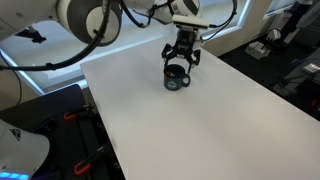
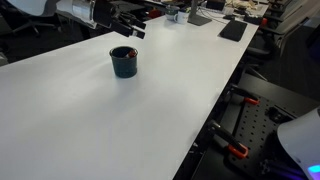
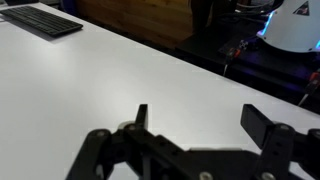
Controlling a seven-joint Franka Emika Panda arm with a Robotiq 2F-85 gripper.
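Note:
A dark mug stands upright on the white table, its handle on the right in exterior view 1. Something small and reddish-orange shows inside its rim; what it is cannot be told. My gripper is open just above and behind the mug, fingers spread, with nothing visible between them. In exterior view 2 the fingertips hang above the mug's rim, apart from it. The wrist view has both fingers wide apart over bare table; the mug is out of that view.
Bare white table surrounds the mug on its near side. A black keyboard lies at the far left in the wrist view. A dark frame with red parts and the white robot base stand beyond the table edge.

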